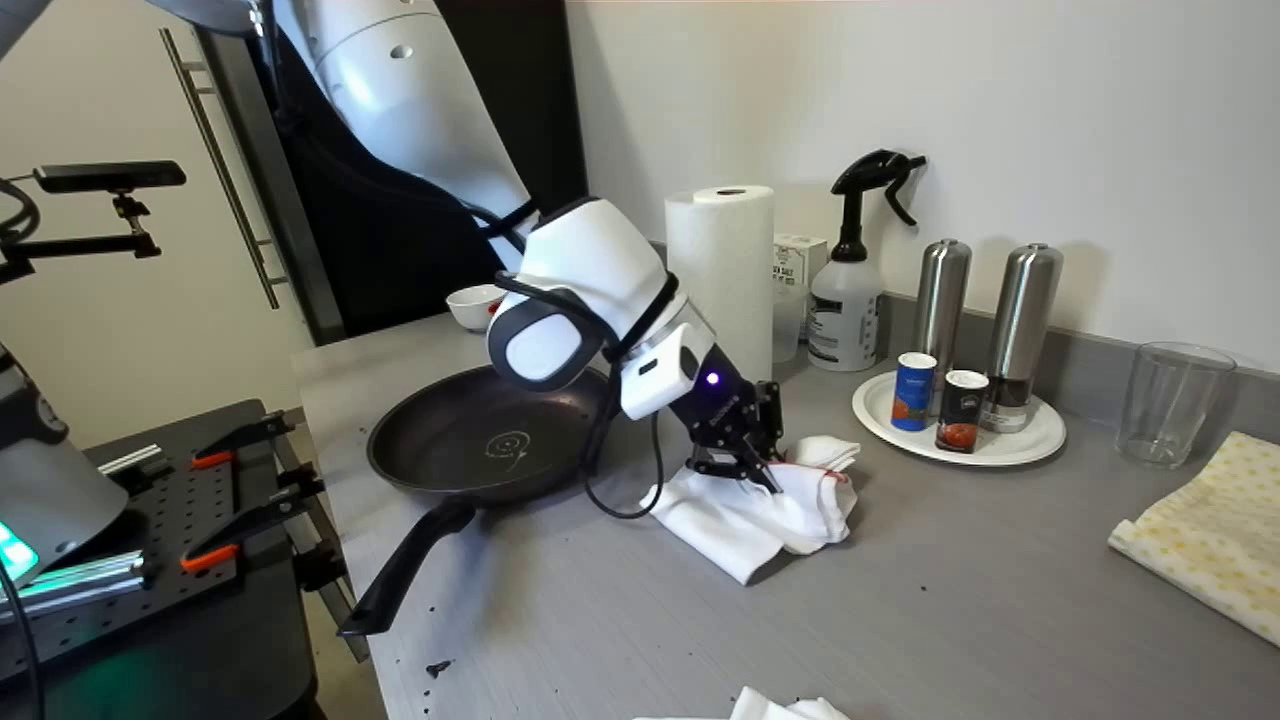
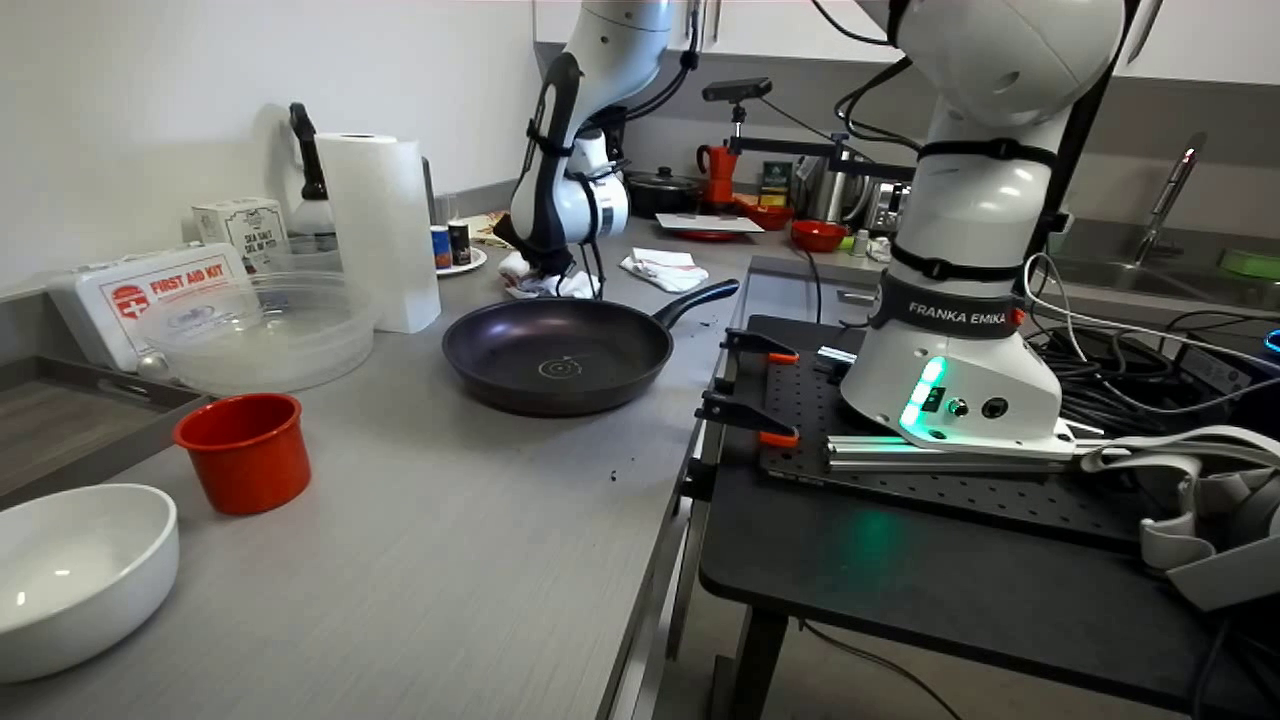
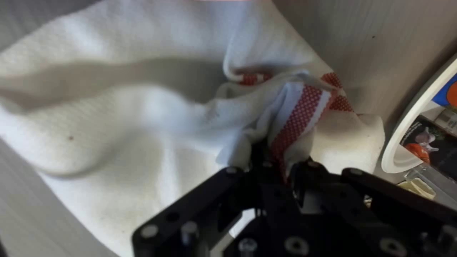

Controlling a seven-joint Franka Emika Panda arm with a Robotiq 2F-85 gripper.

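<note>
A white cloth with red checked stripes (image 3: 128, 145) lies crumpled on the grey counter, and my gripper is shut on a bunched, striped fold of it. From the first exterior view, the gripper (image 1: 768, 474) points down at the cloth (image 1: 750, 528), which rests on the counter just right of a dark frying pan (image 1: 510, 438). In the second exterior view the cloth (image 2: 570, 283) is partly hidden behind the gripper and the pan (image 2: 558, 354). The fingertips are buried in the fabric.
To the cloth's right is a white plate (image 1: 876, 414) bearing shakers and metal mills. A paper towel roll (image 1: 720, 270) and spray bottle (image 1: 846, 306) stand behind. Another white cloth (image 1: 786, 708) shows at the bottom edge. The front right counter is mostly clear.
</note>
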